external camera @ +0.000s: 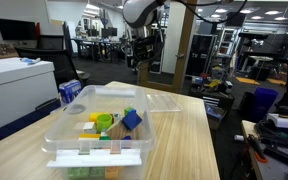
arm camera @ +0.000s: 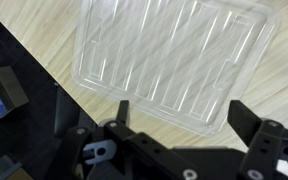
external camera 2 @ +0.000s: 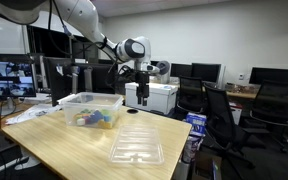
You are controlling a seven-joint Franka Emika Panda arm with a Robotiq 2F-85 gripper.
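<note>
A clear plastic lid [arm camera: 174, 50] lies flat on the wooden table beneath my gripper, which is open with nothing between its fingers. In exterior view 2 the lid [external camera 2: 137, 146] is toward the front of the table, and the gripper [external camera 2: 142, 100] hangs above the table. The clear bin [external camera: 64, 130] stands apart from the lid, uncovered. Inside it are colored blocks [external camera: 108, 118], including green, yellow, orange and blue pieces. In exterior view 1 my gripper [external camera: 136, 64] appears high beyond the bin.
A blue-and-white package [external camera: 70, 91] and a dark round item [external camera: 47, 106] sit beside the bin. A white cabinet [external camera 2: 156, 97] stands behind the table. Bare wood surrounds the lid, and office chairs [external camera 2: 224, 115] stand beyond the table's edge.
</note>
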